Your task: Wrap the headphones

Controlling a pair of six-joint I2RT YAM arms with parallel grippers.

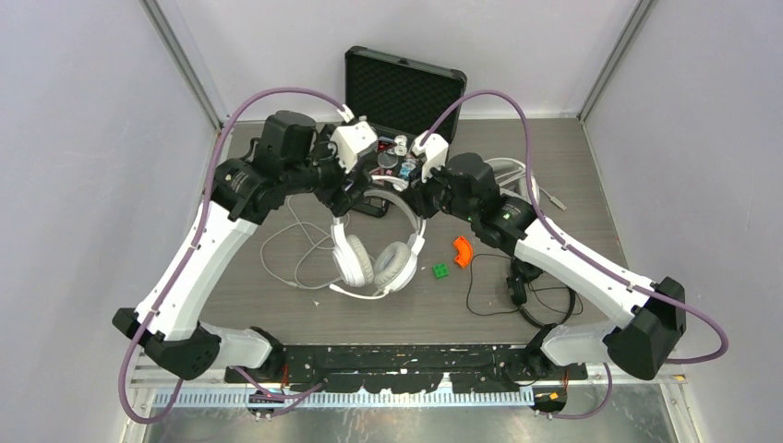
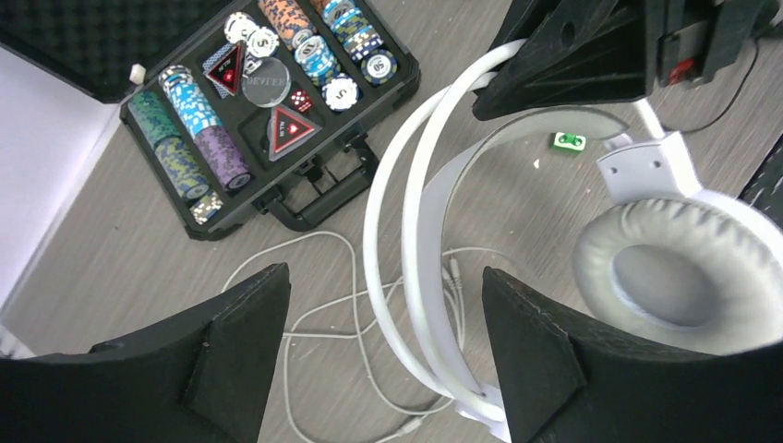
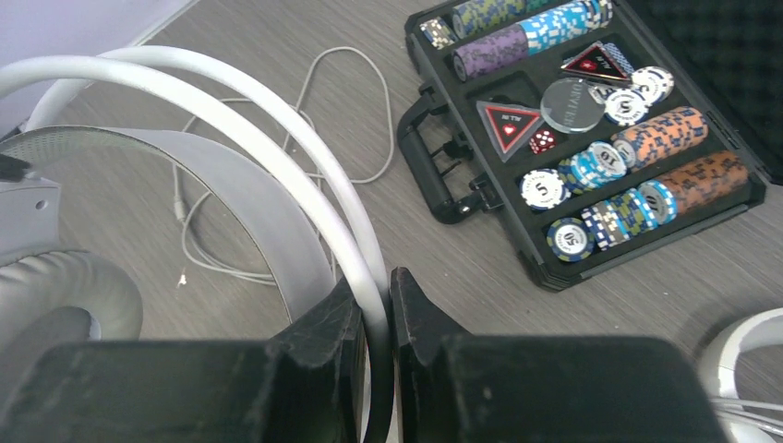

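Note:
White headphones (image 1: 397, 268) hang from my right gripper, which is shut on the headband in the right wrist view, cups and mic boom below it in the top view. My left gripper stands open over the left side of the headband (image 2: 425, 277), which passes between its fingertips in that view; whether they touch cannot be told. A pale cable (image 2: 355, 277) lies in loose loops on the table below.
An open case of poker chips (image 1: 397, 78) stands at the back. More white headphones (image 1: 526, 180) lie behind my right arm; black headphones (image 1: 522, 295), an orange piece (image 1: 463, 251) and a green block (image 1: 440, 270) lie right of centre.

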